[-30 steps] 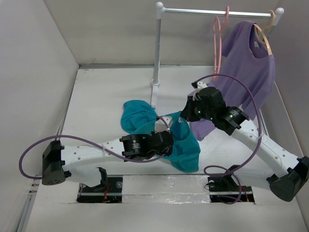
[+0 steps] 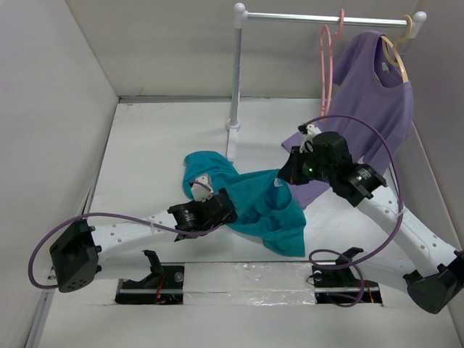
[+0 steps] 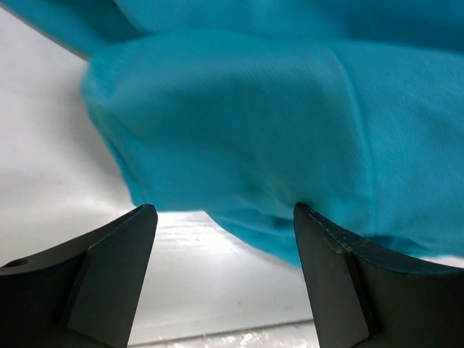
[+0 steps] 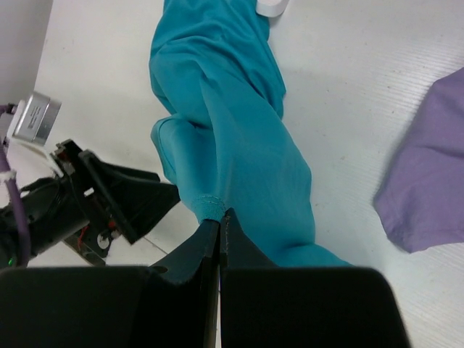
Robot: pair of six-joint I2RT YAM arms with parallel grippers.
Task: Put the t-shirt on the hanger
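Note:
The teal t-shirt (image 2: 261,210) lies bunched on the white floor of the workspace. My left gripper is open over a fold of it at the left in the top view, with white floor below the fold. My right gripper is shut on a raised bit of the shirt's edge, pinched at the fingertips, near its right end. A pink hanger (image 2: 323,58) hangs empty on the rail.
The metal rack (image 2: 235,80) stands at the back, its post foot just behind the shirt. A purple shirt (image 2: 377,109) hangs on a wooden hanger at the right, its lower part on the floor. Free floor lies at the left.
My left gripper has moved leftward along the teal shirt. My right gripper has shifted slightly right, the shirt's edge moving with it.

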